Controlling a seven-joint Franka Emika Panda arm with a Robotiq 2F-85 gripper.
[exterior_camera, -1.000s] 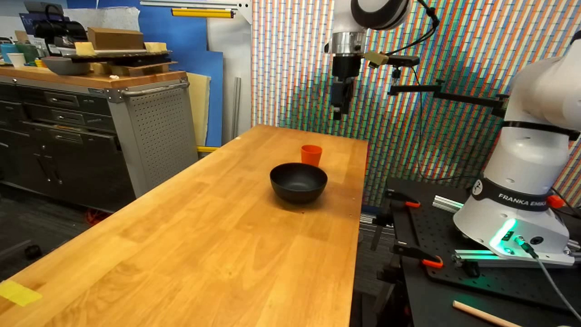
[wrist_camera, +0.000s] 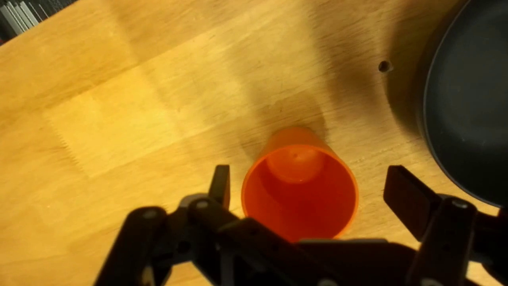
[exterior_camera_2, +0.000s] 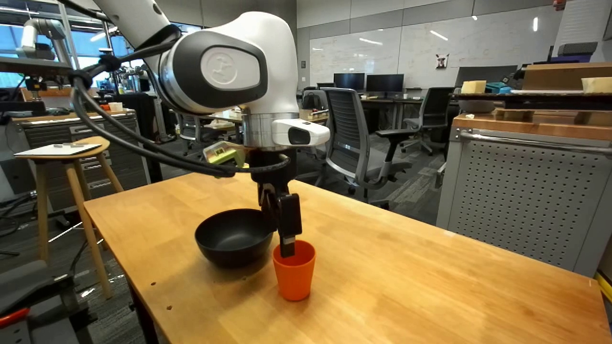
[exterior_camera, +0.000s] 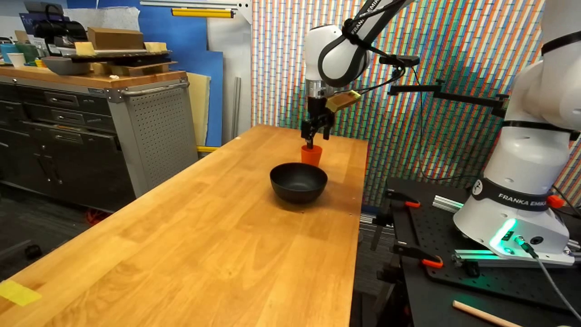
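Observation:
An empty orange cup (wrist_camera: pixel 304 190) stands upright on the wooden table, seen from above in the wrist view. My gripper is open above it, one fingertip to the left of the rim and the other to the right, with gaps on both sides. In exterior view 2 the gripper (exterior_camera_2: pixel 287 243) reaches down to the rim of the cup (exterior_camera_2: pixel 294 281), a dark finger overlapping its opening. Close to the cup sits a black bowl (exterior_camera_2: pixel 229 243), which looks empty; the wrist view shows only part of this bowl (wrist_camera: pixel 469 105).
The wooden table (exterior_camera: pixel 218 240) is broadly clear in front of the bowl (exterior_camera: pixel 298 188). Its right edge (exterior_camera: pixel 356 240) runs close to the bowl and cup. Beyond that edge stands the base of this same robot arm (exterior_camera: pixel 512 174) on a black bench.
The arm has come down and to the left in exterior view 1, from high above the table to right at the cup. Cup and bowl have not moved.

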